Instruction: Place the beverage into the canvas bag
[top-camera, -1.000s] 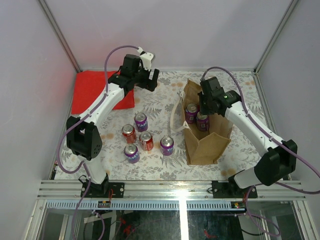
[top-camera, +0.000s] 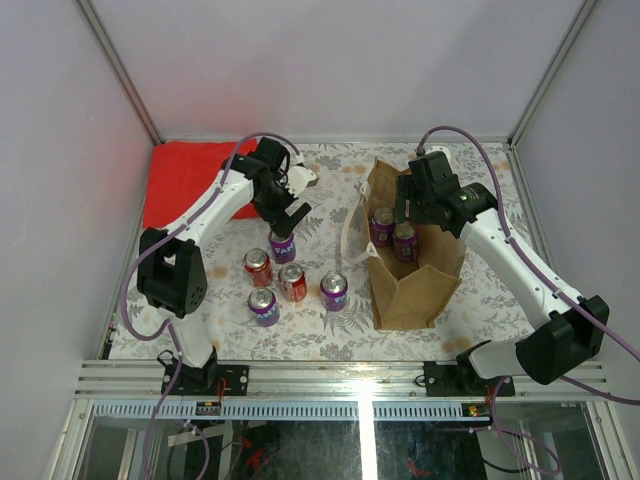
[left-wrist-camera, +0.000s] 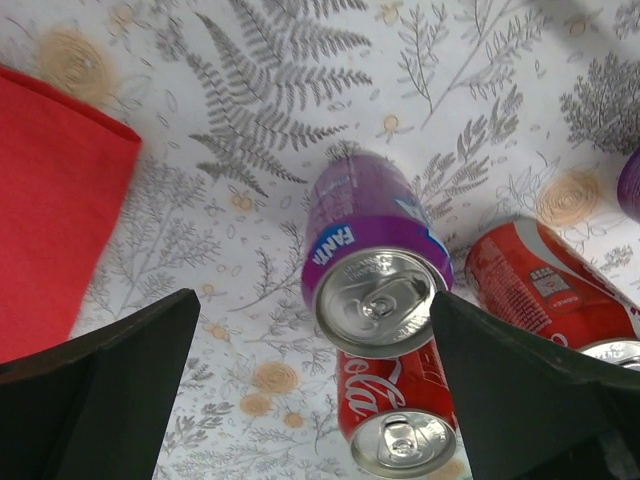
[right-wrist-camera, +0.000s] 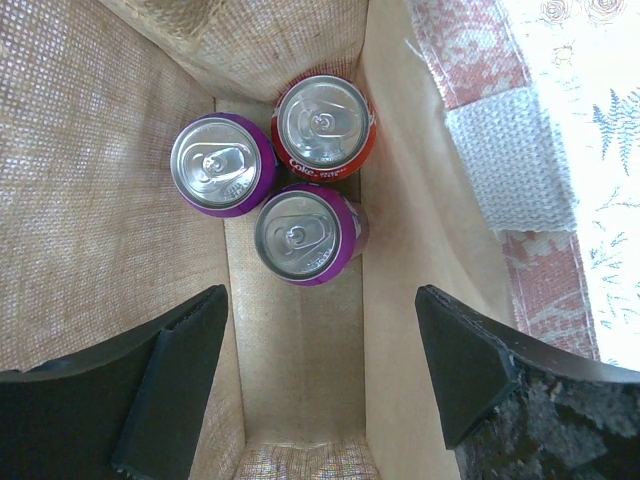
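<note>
A canvas bag (top-camera: 402, 298) stands open on the right half of the table. Inside it, in the right wrist view, are two purple cans (right-wrist-camera: 215, 165) and a red Coke can (right-wrist-camera: 323, 123), all upright. My right gripper is open over the bag's interior, apart from those cans. Over on the left, my open left gripper (top-camera: 291, 219) hovers just above a purple Fanta can (left-wrist-camera: 365, 215), with nothing held. In the left wrist view that can appears between the fingers, nearer the right one.
Near the Fanta can stand red Coke cans (top-camera: 257, 266) and more purple cans (top-camera: 334, 291). A red cloth (top-camera: 180, 185) covers the back left. The bag's pale strap (top-camera: 349, 225) droops along its left side. Bare patterned tablecloth (top-camera: 330, 180) shows at the back middle.
My left gripper has come forward and down from the back of the table to the Fanta can. The right gripper has shifted slightly, still over the bag.
</note>
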